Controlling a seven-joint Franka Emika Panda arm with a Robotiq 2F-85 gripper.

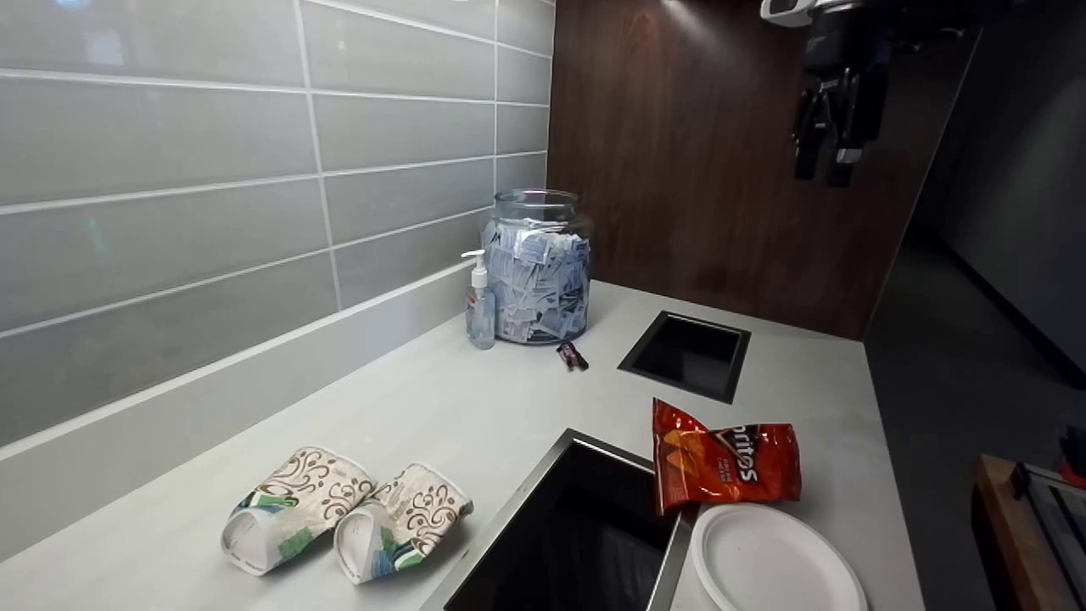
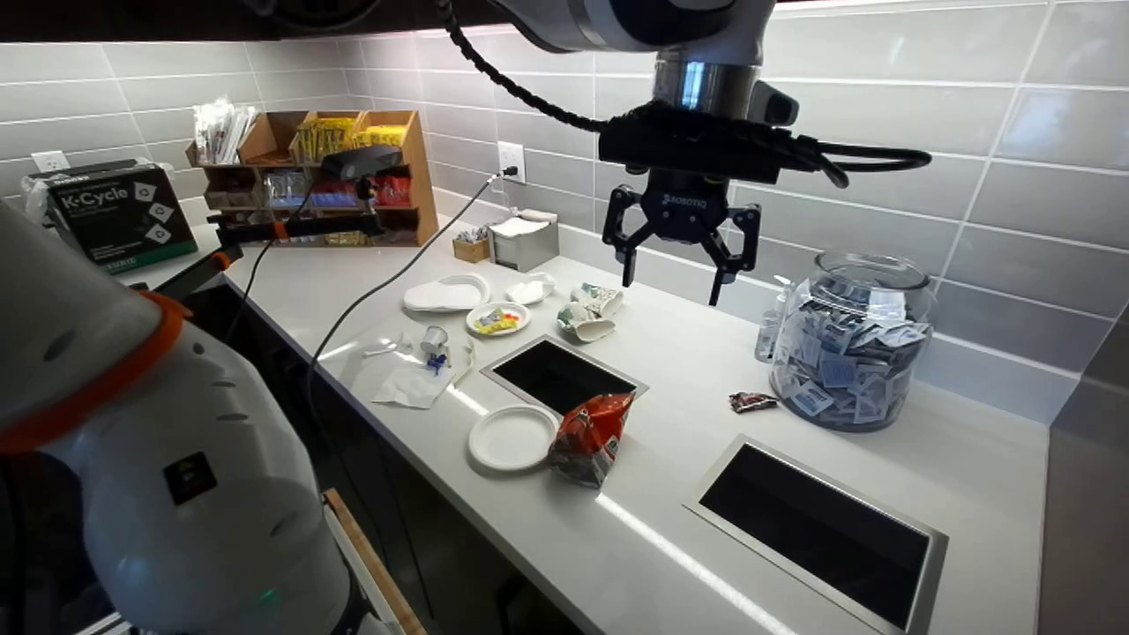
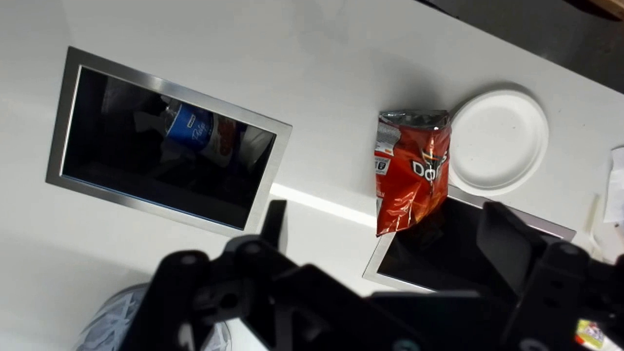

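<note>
My gripper point(image 2: 673, 284) hangs open high above the counter, with nothing between its fingers. In the wrist view its dark fingers point(image 3: 273, 225) spread wide along the lower part of the picture. Below lies a red Doritos bag point(image 3: 409, 175), one corner over the rim of a counter opening point(image 3: 386, 254) and its side against a white plate point(image 3: 500, 140). Toward the far end of the counter is a second opening point(image 2: 820, 529); the wrist view shows a plastic bottle with a blue label point(image 3: 191, 126) and other litter down inside it. Two crumpled paper cups point(image 1: 295, 509) lie on their sides near the wall.
A large glass jar of packets point(image 2: 852, 349) stands near the wall, with a pump bottle point(image 1: 480, 311) beside it and a small dark wrapper point(image 2: 752, 402) in front. More plates point(image 2: 447, 293), a napkin point(image 2: 413, 386) and a wooden organizer point(image 2: 418, 169) occupy the other end.
</note>
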